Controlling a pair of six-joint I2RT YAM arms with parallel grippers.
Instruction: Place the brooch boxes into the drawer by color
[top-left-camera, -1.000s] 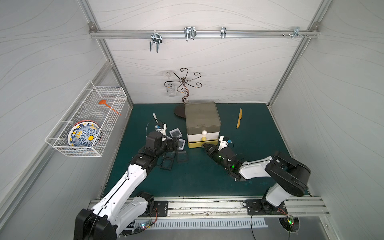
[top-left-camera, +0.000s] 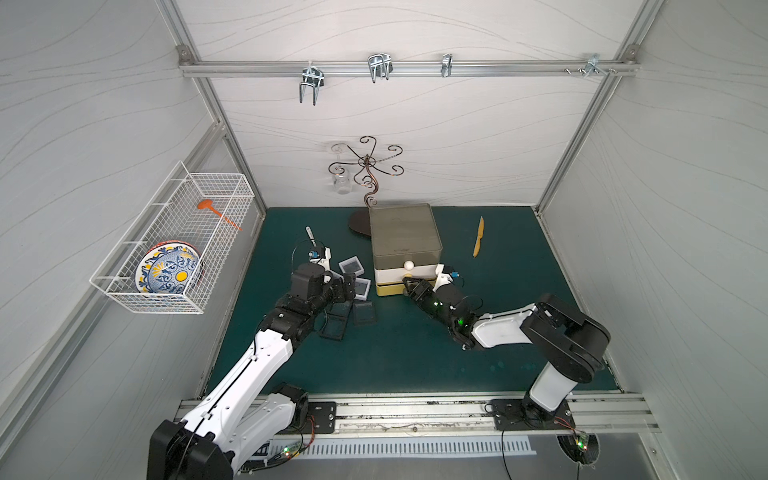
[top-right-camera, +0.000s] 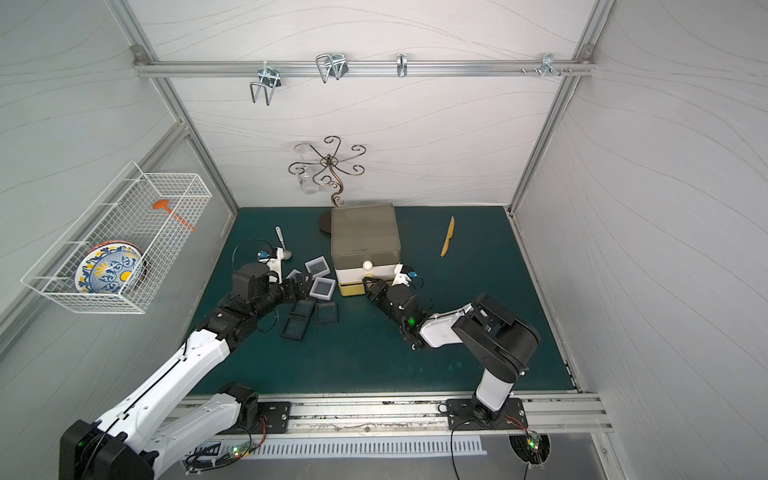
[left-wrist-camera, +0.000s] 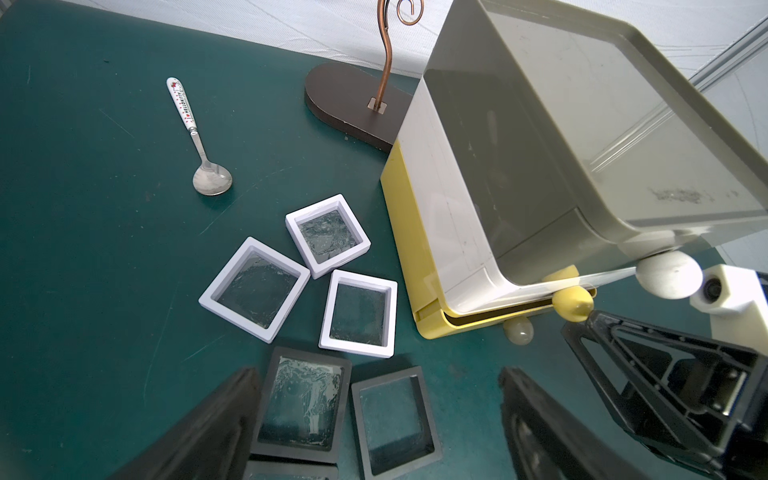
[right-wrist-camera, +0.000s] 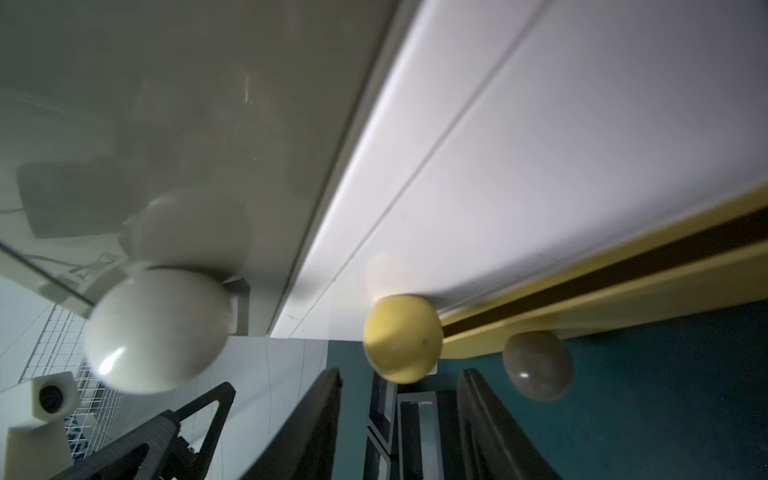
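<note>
White-framed brooch boxes (left-wrist-camera: 358, 313) and black-framed ones (left-wrist-camera: 302, 400) lie on the green table, left of the drawer cabinet (left-wrist-camera: 552, 120). Their clear windows show the table through them. The cabinet has grey, white and yellow tiers with white, yellow and grey knobs. My right gripper is close in front of the cabinet, its fingers apart, with the yellow knob (right-wrist-camera: 402, 339) just ahead between its fingers; contact does not show. My left gripper hangs over the boxes, its fingers wide apart and empty. A narrow dark gap shows above the yellow drawer front (right-wrist-camera: 640, 304).
A spoon (left-wrist-camera: 200, 152) lies left of the boxes, and a scrolled metal stand (left-wrist-camera: 352, 100) is behind the cabinet. The knife (top-left-camera: 479, 237) lies at the right rear. A wire basket with a plate (top-left-camera: 168, 268) hangs at left. The table's front is clear.
My right gripper has moved slightly left and toward the cabinet, up to the yellow knob, which was uncovered before. The left arm and the boxes look unmoved.
</note>
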